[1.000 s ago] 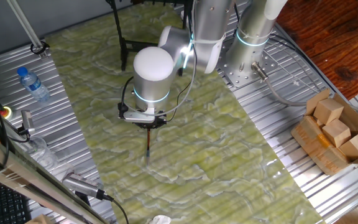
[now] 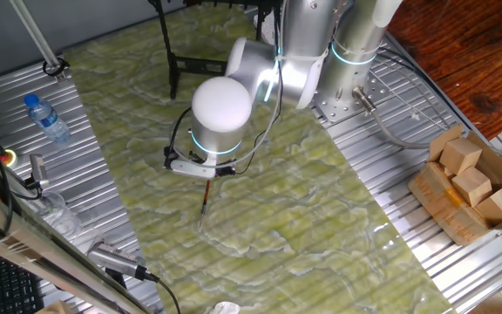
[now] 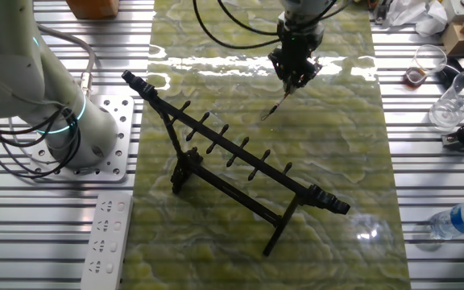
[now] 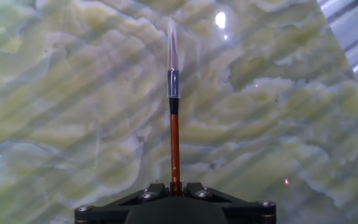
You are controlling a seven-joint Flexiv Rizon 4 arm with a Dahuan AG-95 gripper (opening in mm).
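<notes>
A slim brush (image 4: 174, 143) with a reddish-brown handle, a bluish collar and a clear pointed cover over its tip extends from my gripper. The fingers are shut on its handle. In exterior view 1 the brush (image 2: 205, 205) points down toward the green marbled mat from beneath the wrist. Exterior view 2 shows its tip end (image 3: 272, 110) below the dark gripper (image 3: 295, 80); whether it touches the mat I cannot tell. A black rack (image 3: 232, 149) with a row of short pegs stands on the mat, apart from the brush.
A cardboard box (image 2: 447, 205) of wooden blocks sits at the right. Along the left lie a water bottle (image 2: 48, 119), clear cups (image 2: 57, 214) and a camera on a mount (image 2: 116, 259). A power strip (image 3: 107, 242) lies near the robot base. The mat's front half is mostly clear.
The arm's rounded wrist has shifted slightly right and down in exterior view 1. The brush's lower tip has swung a little left, so it leans more. It stays in the gripper.
</notes>
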